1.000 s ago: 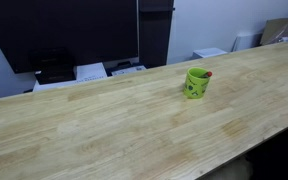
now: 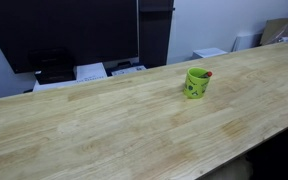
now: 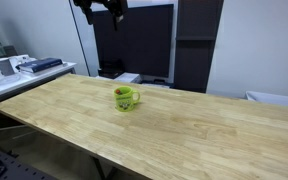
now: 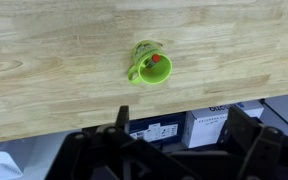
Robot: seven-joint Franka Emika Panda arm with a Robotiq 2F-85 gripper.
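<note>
A lime-green mug (image 2: 196,84) with a dark printed face stands upright on the wooden table. Something with a red end (image 4: 155,58) sits inside the mug, along with some darker matter that is hard to make out. In the second exterior view, the mug (image 3: 125,99) has its handle to the right. My gripper (image 3: 104,20) hangs high above the table, behind and left of the mug in that picture. Its dark fingers are spread apart at the bottom of the wrist view, open and empty, well clear of the mug (image 4: 150,64).
Bare wooden tabletop (image 2: 84,125) surrounds the mug on all sides. White boxes (image 4: 206,126) lie beyond the table edge. A side table with books (image 3: 39,65) stands at the left in the second exterior view.
</note>
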